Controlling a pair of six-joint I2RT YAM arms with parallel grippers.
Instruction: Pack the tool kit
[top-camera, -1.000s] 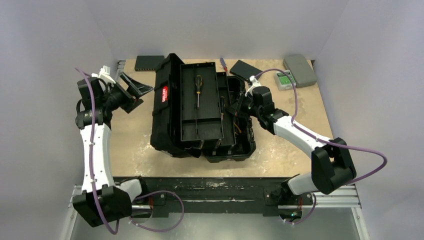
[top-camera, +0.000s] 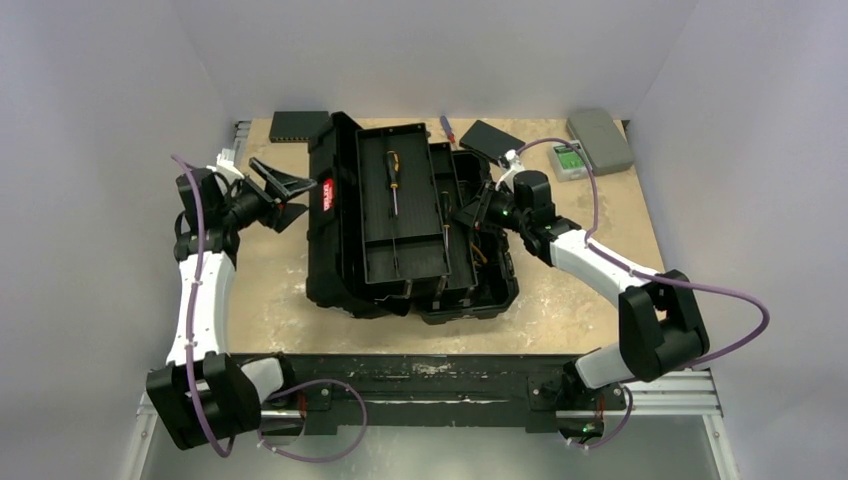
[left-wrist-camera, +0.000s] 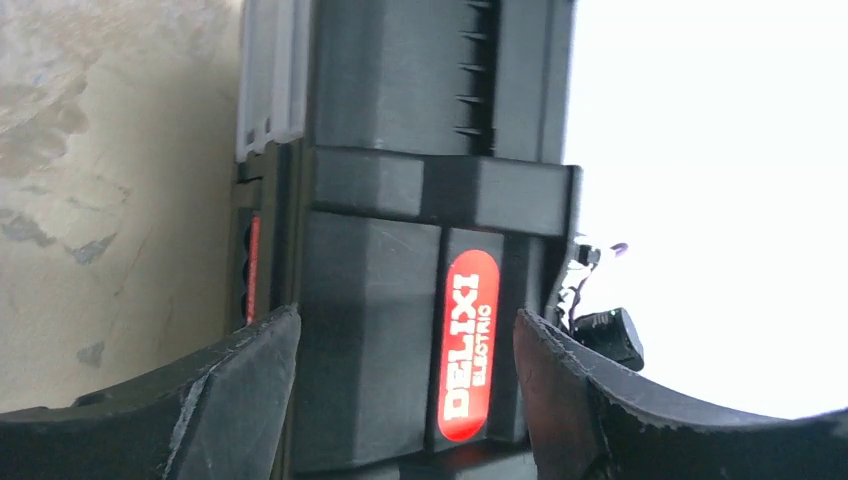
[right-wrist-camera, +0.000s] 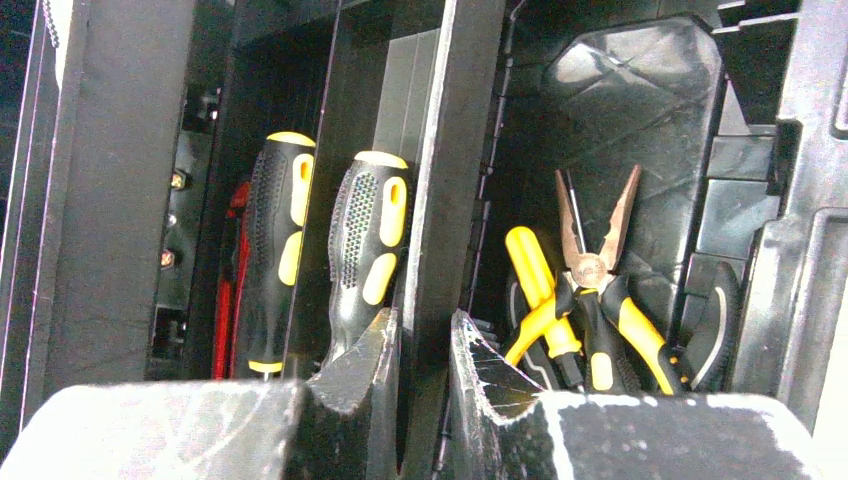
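Note:
The black toolbox (top-camera: 335, 285) stands unfolded in the middle of the table, its lid tipped left and its trays fanned out. A yellow-black screwdriver (top-camera: 393, 172) lies in the upper tray, another (right-wrist-camera: 367, 235) in a lower one. Pliers (right-wrist-camera: 590, 268) and other yellow-black tools rest in the bottom compartment. My left gripper is open, facing the lid's outer side with the red label (left-wrist-camera: 468, 345); one finger comes close to the lid. A tray wall (right-wrist-camera: 432, 240) runs between the fingers of my right gripper; whether they press on it cannot be made out.
Behind the toolbox lie a red-and-blue tool (top-camera: 447, 128) and a flat black case (top-camera: 490, 139). Grey case (top-camera: 600, 140) and clear box with green contents (top-camera: 568, 160) sit at the back right. A dark box (top-camera: 298, 125) is back left. Bare table shows on both sides.
My left arm has shifted right, toward the lid, its fingers now nearer the label. The toolbox has moved and turned slightly, its near end a little rightward. The right gripper has stayed nearly in place.

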